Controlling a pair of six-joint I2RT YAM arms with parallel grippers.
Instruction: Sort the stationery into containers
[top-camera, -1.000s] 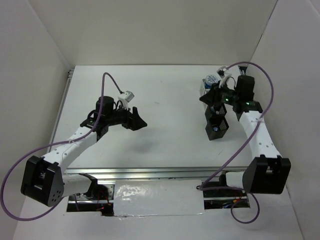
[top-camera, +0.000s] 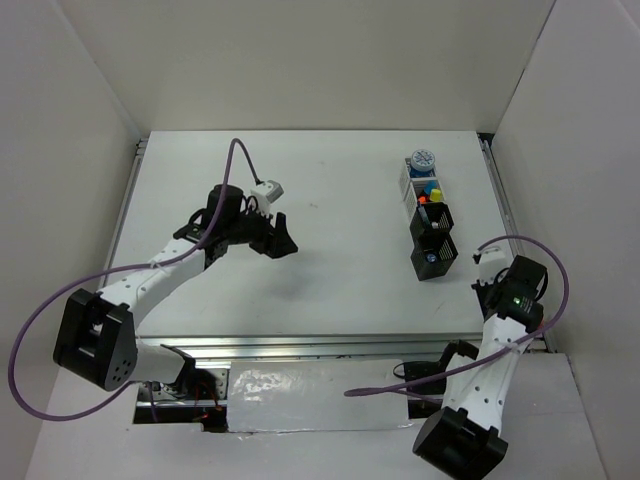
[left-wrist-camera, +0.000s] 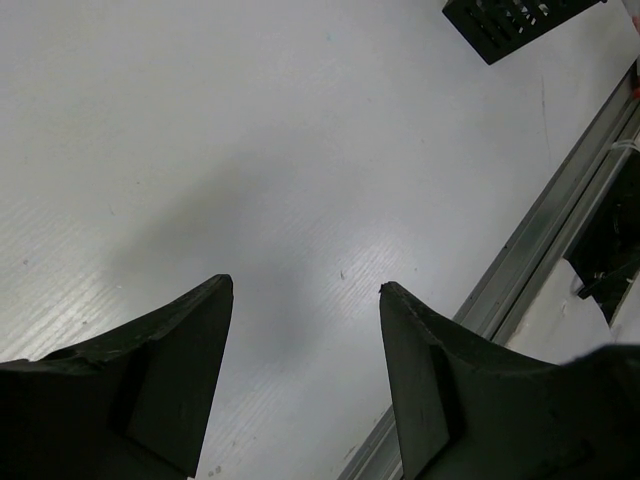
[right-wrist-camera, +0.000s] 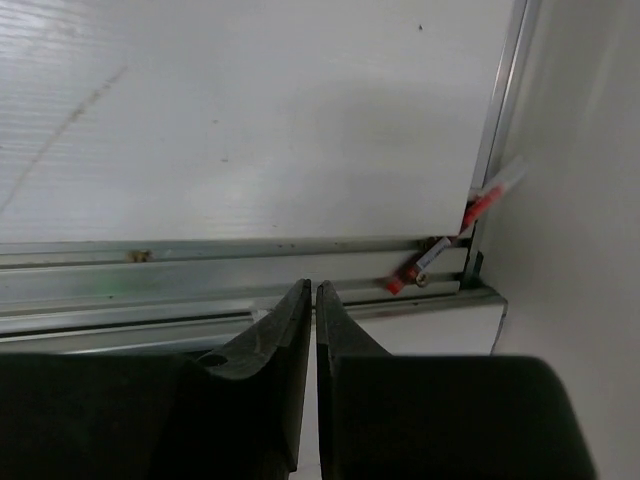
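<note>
A row of joined containers stands on the right of the table, with a white bin (top-camera: 411, 203) behind two black baskets (top-camera: 434, 268). Small coloured items lie inside, among them a yellow piece (top-camera: 435, 195). A blue and white round item (top-camera: 423, 160) is in the rear bin. My left gripper is open over bare table, nothing between its fingers. At the front right corner, away from the containers, my right gripper is shut; no object shows between its fingertips. A red and white stick-like item (right-wrist-camera: 432, 256) lies in the rail gap at that corner.
Metal rails (top-camera: 300, 342) run along the front edge, and a wall (top-camera: 570, 170) closes in the right side. Left and middle of the white tabletop (top-camera: 330, 190) are clear. A second red and white shape on the wall side is blurred, perhaps a reflection.
My right arm has swung from above the containers to the front right corner, lower and nearer. The left arm has shifted only slightly.
</note>
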